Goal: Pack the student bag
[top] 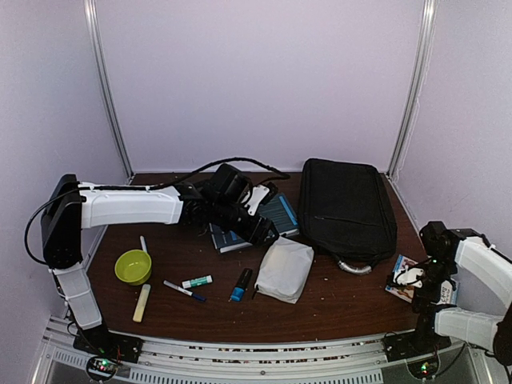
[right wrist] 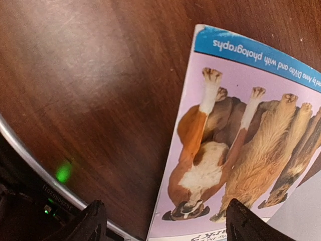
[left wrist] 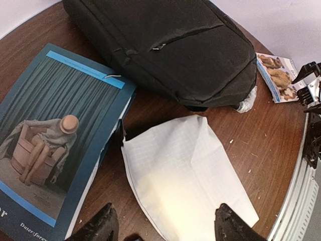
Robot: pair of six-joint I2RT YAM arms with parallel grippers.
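Observation:
The black bag (top: 346, 204) lies at the back right. My left gripper is part open above the white pouch (left wrist: 185, 170), nothing visible between its fingers, beside the blue hardback book (left wrist: 55, 135). My right gripper is open low over the dog-photo book (right wrist: 241, 150) at the table's right front, its fingers either side of the book's edge.
A green bowl (top: 133, 267), chalk-like sticks, a marker (top: 183, 290), a glue stick (top: 197, 282) and a blue-black item (top: 240, 285) lie front left. The black bag's grey handle is between pouch and small book. Walls bound the back and sides.

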